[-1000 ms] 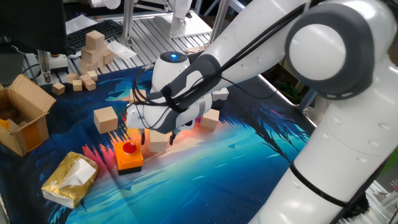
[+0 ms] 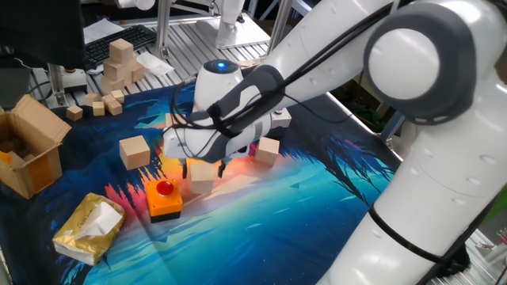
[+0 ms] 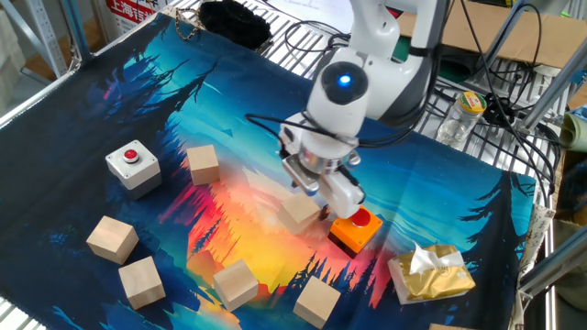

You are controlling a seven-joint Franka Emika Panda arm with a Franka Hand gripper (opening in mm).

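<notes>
My gripper (image 2: pixel 203 170) hangs over a pale wooden cube (image 2: pixel 201 184) near the middle of the mat in exterior view 1. Its dark fingers (image 2: pixel 222 168) stand apart, one toward each side of the cube, with a narrow gap showing; the gripper is open. In exterior view 2 the same cube (image 3: pixel 298 214) rests on the mat, partly covered by the hand. Close beside it sits an orange box with a red button (image 2: pixel 164 188). Several other wooden cubes lie spread around, including one at left (image 2: pixel 135 153) and one at right (image 2: pixel 267 151).
A gold tissue pack (image 2: pixel 89 228) lies at the front left, near an open cardboard box (image 2: pixel 36 150). A grey box with a red button (image 3: pixel 134 169) stands on the mat. Small blocks and a stack of cubes (image 2: pixel 120 65) occupy the back left. The mat's front right is clear.
My gripper has risen slightly and shifted a little to the right in exterior view 1. The cube beneath it and the other objects have stayed in place.
</notes>
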